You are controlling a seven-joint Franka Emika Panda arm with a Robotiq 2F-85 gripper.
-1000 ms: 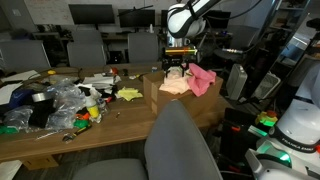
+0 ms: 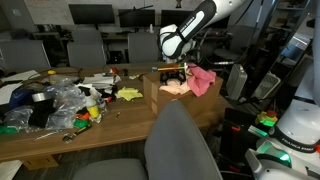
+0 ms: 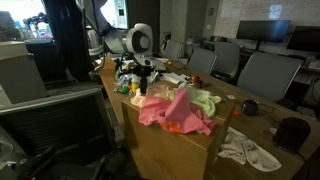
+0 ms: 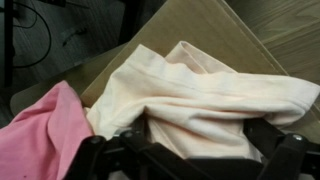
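A pale peach cloth lies bunched under my gripper in the wrist view. The gripper is open, its dark fingers spread apart with folds of the peach cloth showing between them. Beside it, at the left of that view, lies a pink cloth. Both cloths are at the top of a brown cardboard box in exterior view 1, where the pink cloth hangs over the right side. The lower parts of the cloths are hidden inside the box.
The long wooden table carries bagged items, bottles and a yellow cloth left of the box. A whitish cloth lies on the table in exterior view 2. Chairs stand behind.
My gripper has come down and slightly left in exterior view 1, closer to the peach cloth. The pink cloth and the box look the same.
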